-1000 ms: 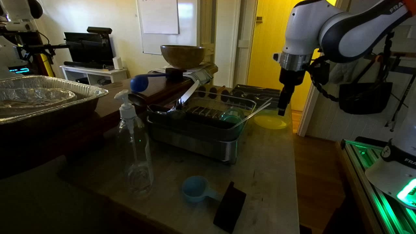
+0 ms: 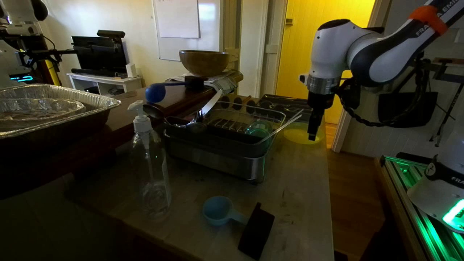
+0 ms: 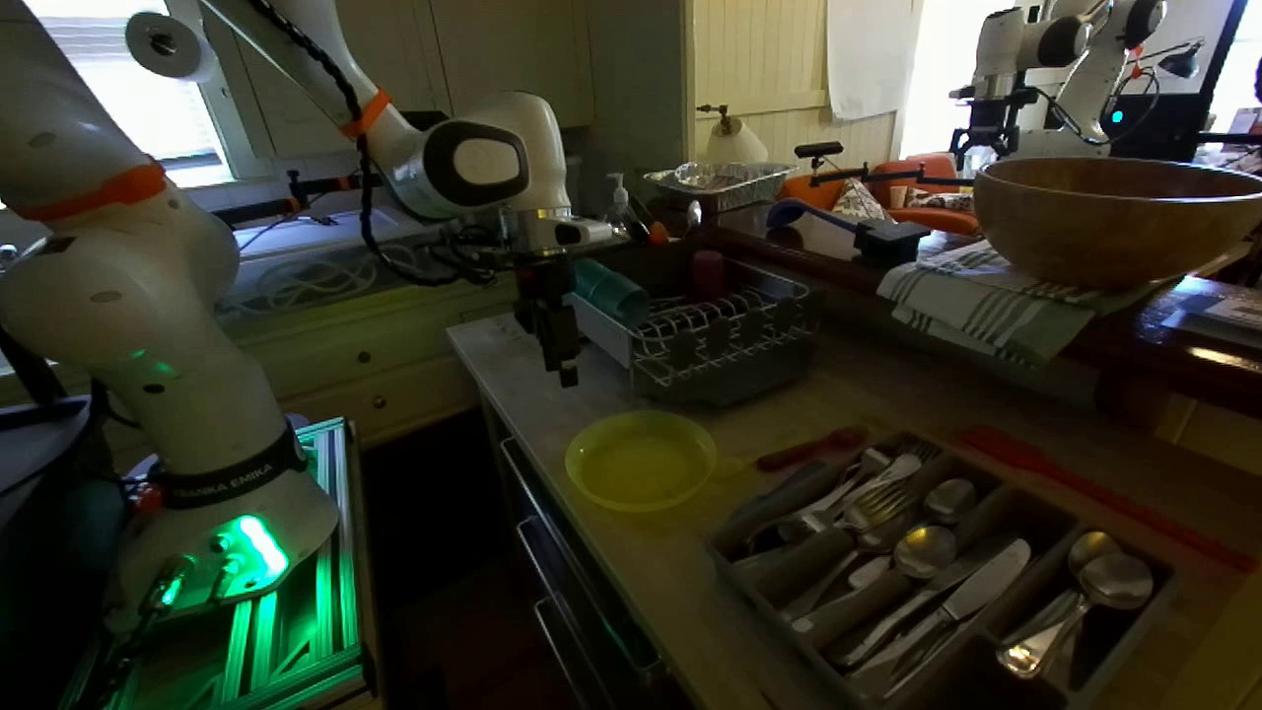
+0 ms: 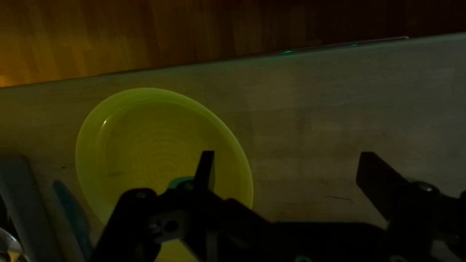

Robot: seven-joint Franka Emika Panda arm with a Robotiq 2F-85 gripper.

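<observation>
A shallow yellow plate (image 3: 640, 460) lies on the countertop near its edge, between the dish rack and the cutlery tray. In the wrist view, the plate (image 4: 148, 139) fills the left half, its lower part hidden behind one finger. My gripper is open, its fingers wide apart with the plate's right edge and bare wood seen between them. One fingertip (image 4: 205, 170) overlaps the plate's right side in that view; the other is over bare counter. From the second exterior view, the gripper (image 3: 568, 373) hangs above the counter beside the dish rack, pointing down, apart from the plate.
The dish rack (image 3: 728, 343) holds a teal cup (image 3: 611, 291) close beside the gripper. A cutlery tray (image 3: 757, 592) full of silverware stands past the plate. A soap bottle (image 2: 150, 174) and a blue scoop (image 2: 218, 210) are at the counter's other end.
My gripper has come down and shifted slightly left in the first exterior view. The plate and the other objects on the counter have not moved.
</observation>
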